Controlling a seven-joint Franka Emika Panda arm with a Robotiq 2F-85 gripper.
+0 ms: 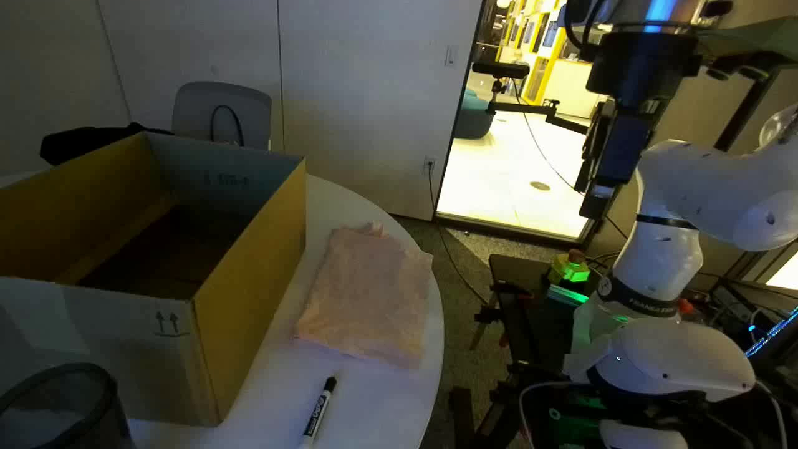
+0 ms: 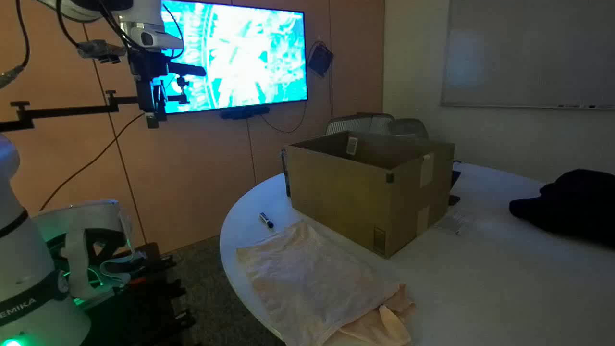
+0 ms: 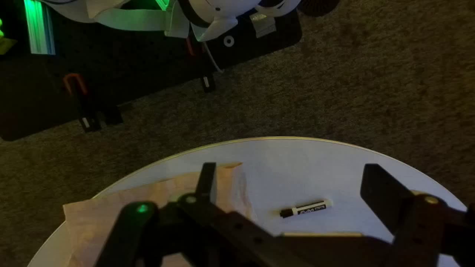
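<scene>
My gripper is open, its two fingers wide apart with nothing held between them. It hangs high above the table, seen at upper right in exterior view 1. A black-and-white marker (image 1: 319, 411) lies on the table; from the wrist it shows below and between my fingers, well apart from them. A pale pink cloth (image 1: 368, 293) is spread flat near the table's edge, with a crumpled corner in exterior view 2. Beside the cloth stands a large cardboard box (image 2: 340, 199), open at the top; its floor is in shadow.
The round white table (image 2: 490, 248) has its rim close to the cloth and marker. A dark mesh bin (image 1: 63, 408) is by the box in exterior view 1. Black fabric (image 2: 568, 207) lies across the table. Free tabletop stretches right of the box in exterior view 2.
</scene>
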